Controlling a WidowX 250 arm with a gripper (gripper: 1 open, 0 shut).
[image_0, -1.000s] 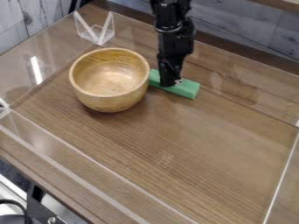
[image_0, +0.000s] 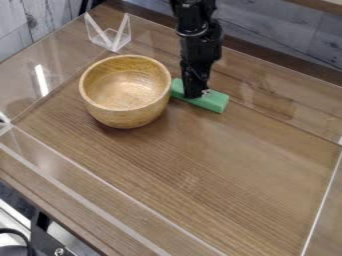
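A black gripper (image_0: 199, 82) reaches down from the top of the view, its fingertips low over a green rectangular block (image_0: 210, 101) lying on the wooden table. It looks shut; whether anything is between its fingertips is too small to tell. A large tan bowl (image_0: 123, 92) sits just left of the block, hiding or touching its left end.
Clear plastic pieces (image_0: 110, 35) stand at the back left and at the left edge. A wall runs along the back. The front and right of the table (image_0: 214, 190) are bare. A dark cable lies at the lower left, off the table's edge.
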